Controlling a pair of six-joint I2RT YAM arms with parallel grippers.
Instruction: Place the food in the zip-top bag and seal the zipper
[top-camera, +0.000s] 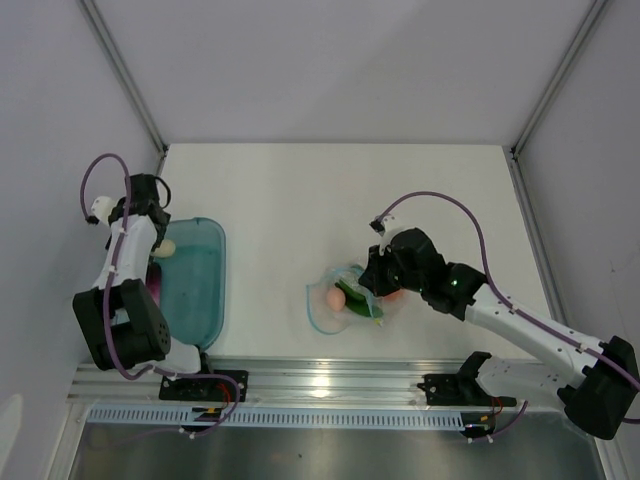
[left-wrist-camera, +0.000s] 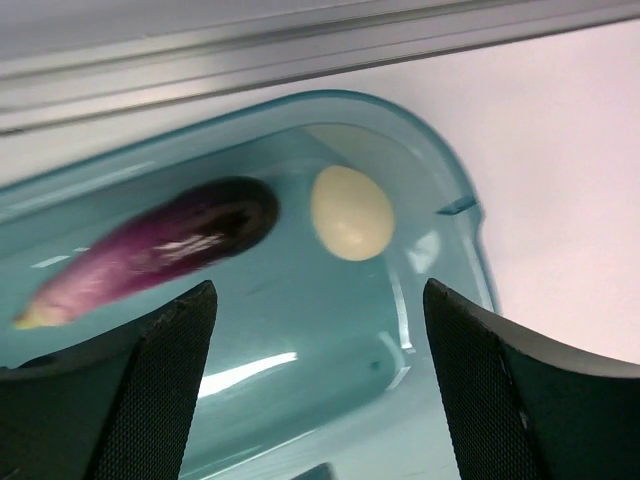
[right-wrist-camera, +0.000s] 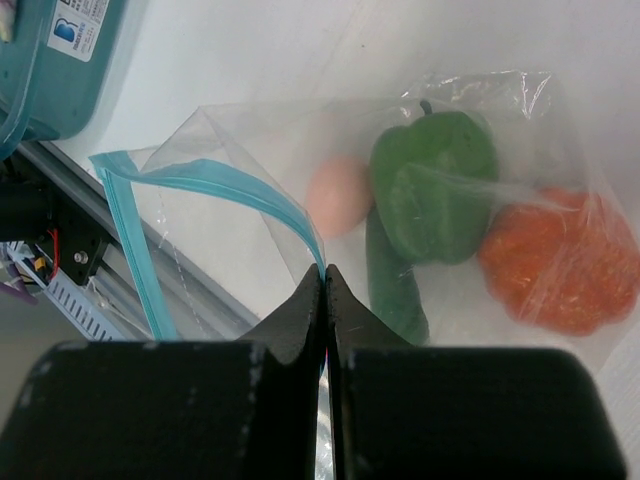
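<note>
A teal bin (top-camera: 190, 300) at the left holds a purple eggplant (left-wrist-camera: 150, 245) and a pale yellow egg-shaped item (left-wrist-camera: 352, 212). My left gripper is over them, open, nothing between its fingers. The clear zip bag (right-wrist-camera: 250, 240), with blue zipper strip, lies on the table holding a pink-tan round item (right-wrist-camera: 338, 195), a green pepper (right-wrist-camera: 435, 180), a long green vegetable (right-wrist-camera: 395, 290) and an orange-red lumpy item (right-wrist-camera: 560, 260). My right gripper is shut at the bag's opening, on the zipper edge.
The white table (top-camera: 280, 190) is clear across the back and middle. A metal rail (top-camera: 320, 370) runs along the front edge. Grey walls stand at back and sides.
</note>
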